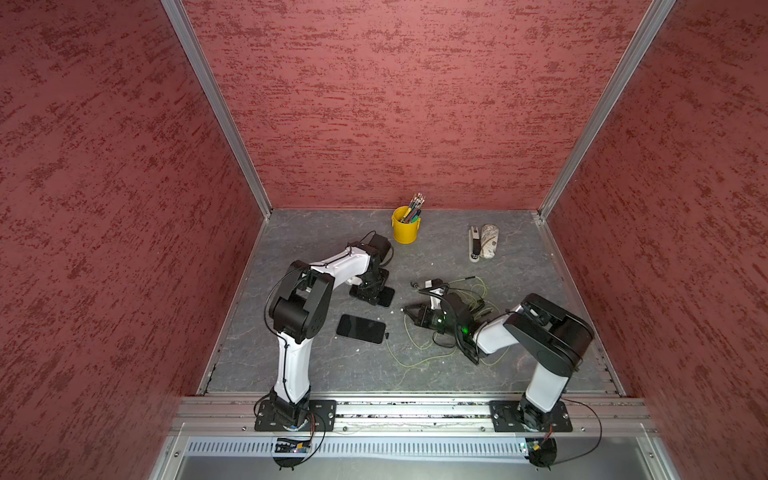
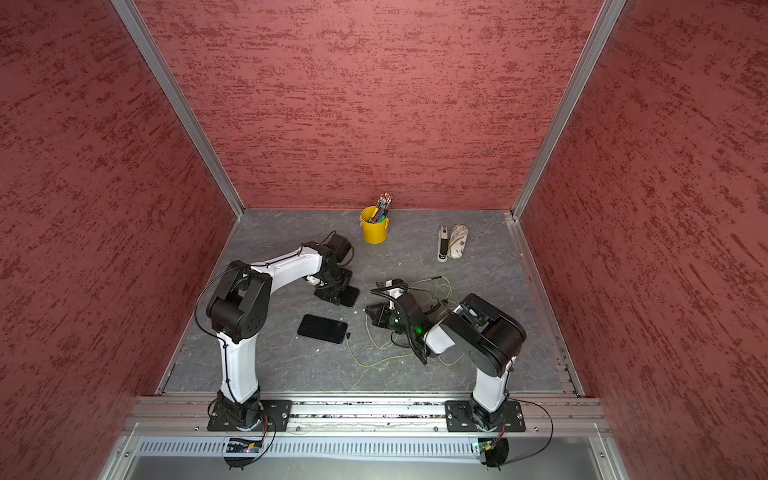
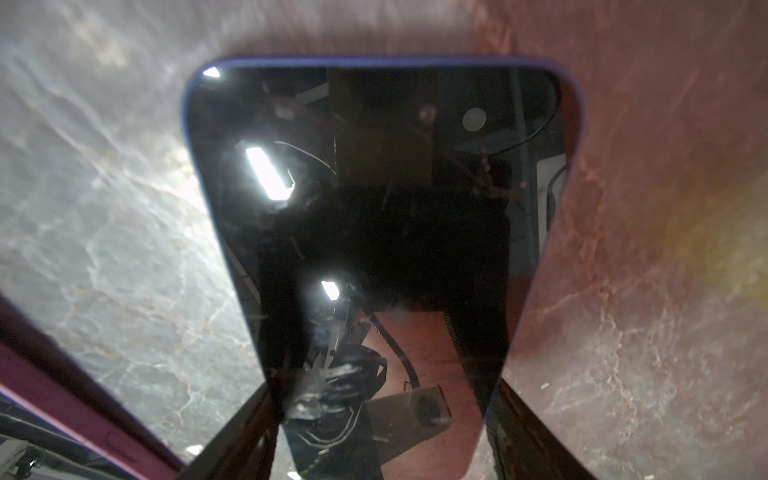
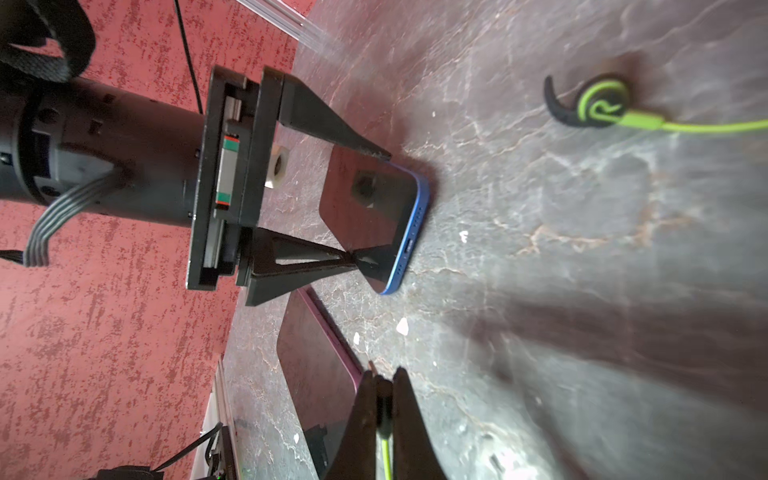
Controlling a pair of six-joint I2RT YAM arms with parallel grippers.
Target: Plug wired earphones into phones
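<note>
A blue-edged phone lies flat in my left gripper, which is shut across its sides; its port end faces my right gripper in the right wrist view. My right gripper is shut on a yellow-green earphone cable end (image 4: pixel 385 452), held a short way from that phone and apart from it. A second, pink-edged phone (image 1: pixel 360 328) lies in front on the table. The green earphone cable (image 1: pixel 416 364) lies looped across the table, and an earbud (image 4: pixel 600 102) rests to one side in the right wrist view.
A yellow cup of pens (image 1: pixel 405 228) stands at the back. A stapler (image 1: pixel 474 243) and a pale pouch (image 1: pixel 489 240) lie at the back right. The table's left side and front left are clear.
</note>
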